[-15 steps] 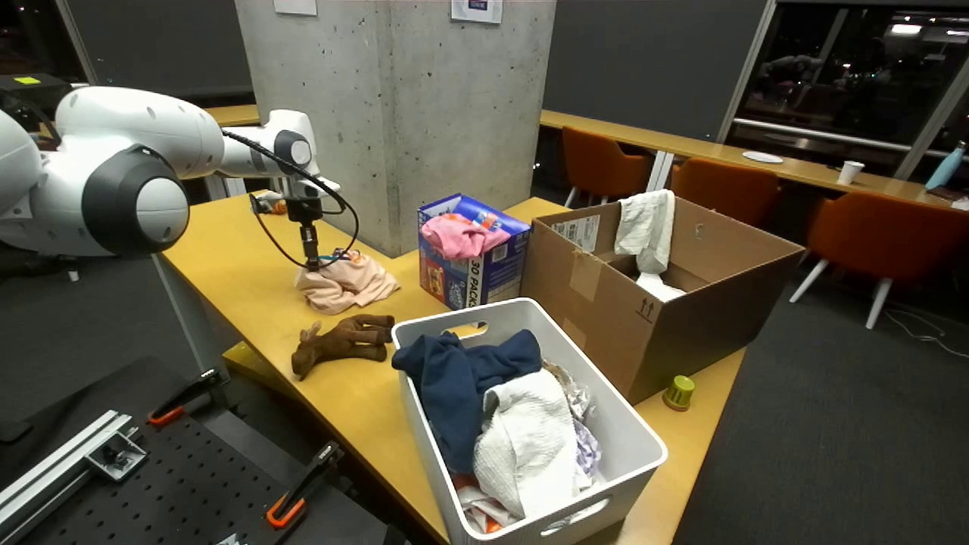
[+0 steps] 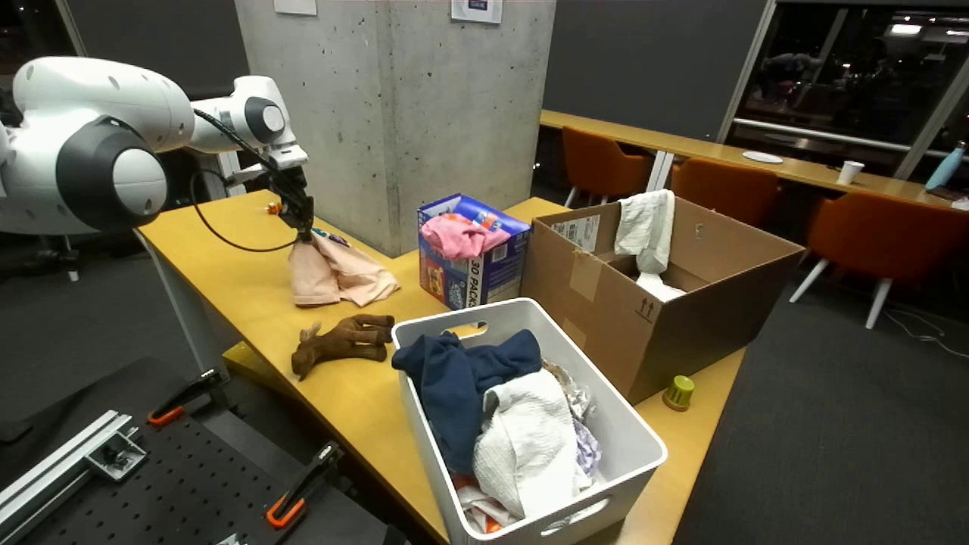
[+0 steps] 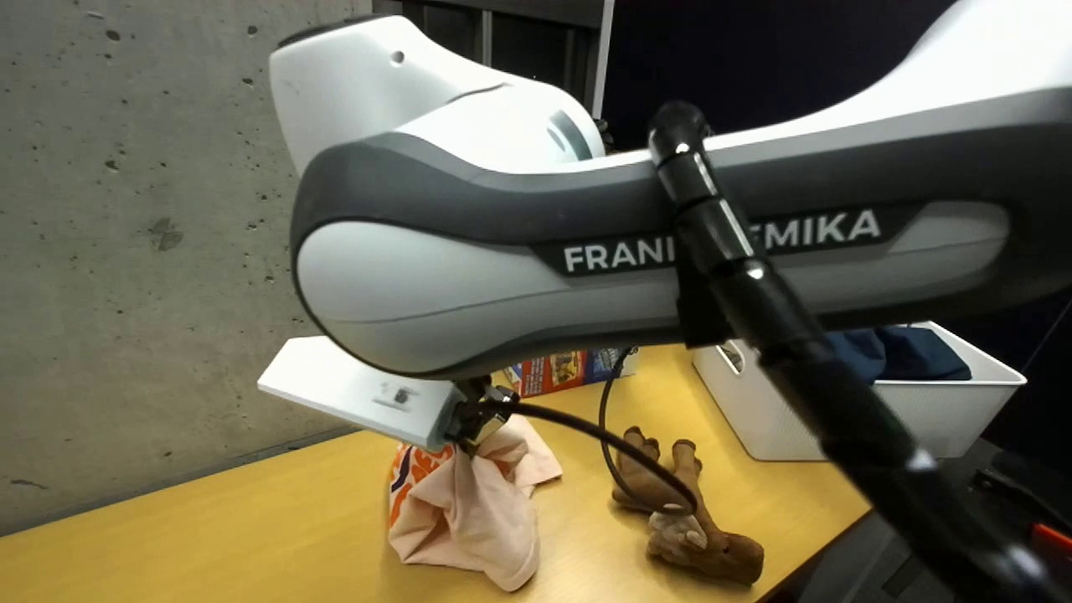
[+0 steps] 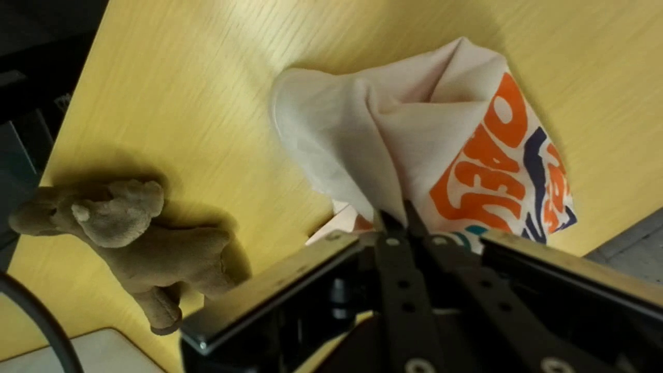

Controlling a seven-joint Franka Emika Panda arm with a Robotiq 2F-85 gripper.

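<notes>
A pale pink cloth (image 2: 341,272) with orange and dark blue lettering hangs partly raised, its lower folds still on the yellow table (image 2: 218,263). My gripper is shut on a pinched fold of it, as the wrist view shows up close. From the other side, in exterior view 2, the cloth (image 3: 467,512) droops below the fingers, which are mostly hidden by the white camera mount and the arm. Beside it on the table lies a brown plush animal (image 2: 343,344), apart from the cloth; in the wrist view this plush animal (image 4: 155,248) is at lower left.
A grey bin (image 2: 627,445) of cloths stands at the table's front. Behind it are a blue box (image 2: 431,263) with a pink cloth on top and a large cardboard box (image 2: 590,309). A green cup (image 2: 678,392) sits near the right edge. The concrete pillar (image 2: 391,118) rises behind the table.
My gripper has moved left in exterior view 1, away from the boxes, drawing the held part of the cloth up and along. The plush animal and containers have stayed in place.
</notes>
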